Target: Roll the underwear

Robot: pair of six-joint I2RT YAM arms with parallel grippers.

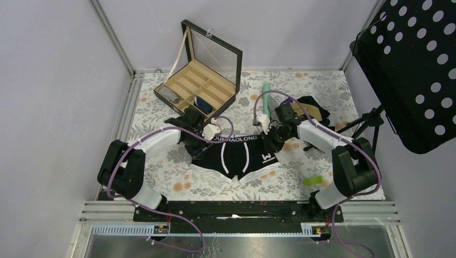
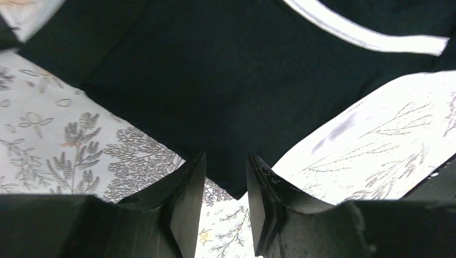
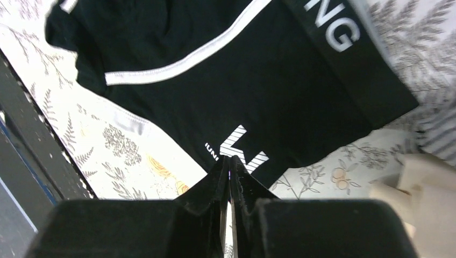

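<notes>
Black boxer briefs (image 1: 234, 161) with a lettered waistband and white hems lie flat on the floral table. My left gripper is over their left leg corner, fingers part open with dark fabric and some table showing between them. My right gripper is low at the right side, by the white logo, its fingertips together on the fabric; how much cloth is between them is hidden.
An open compartment box (image 1: 215, 91) stands at the back left. Folded clothes (image 1: 306, 107) lie at the back right, a green item (image 1: 313, 180) at the front right. A black dotted panel (image 1: 408, 64) overhangs the right side.
</notes>
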